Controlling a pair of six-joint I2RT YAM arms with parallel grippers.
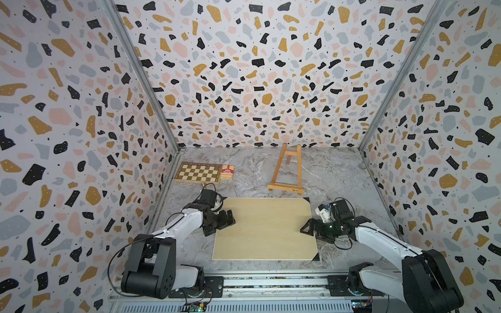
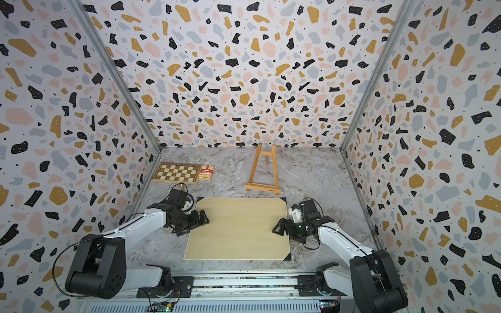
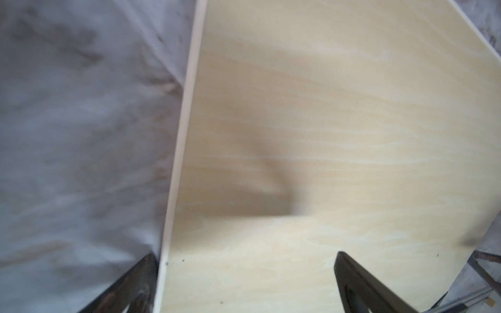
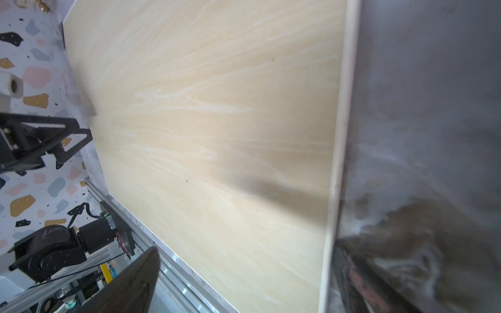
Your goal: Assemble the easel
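Note:
A wooden easel frame (image 1: 299,172) stands at the back, right of centre. A large pale plywood board (image 1: 263,228) lies flat on the marble table in front of it. My open left gripper is over the board's left edge, one finger at the outer side of the edge and the other over the board. My open right gripper is likewise at the board's right edge, one finger at the outer side, the other over the wood. Whether either finger touches the edge I cannot tell.
A checkerboard (image 1: 197,172) and a small red box (image 1: 227,172) lie at the back left. The marble table is clear at the back right and around the easel frame. Patterned walls enclose the table on three sides.

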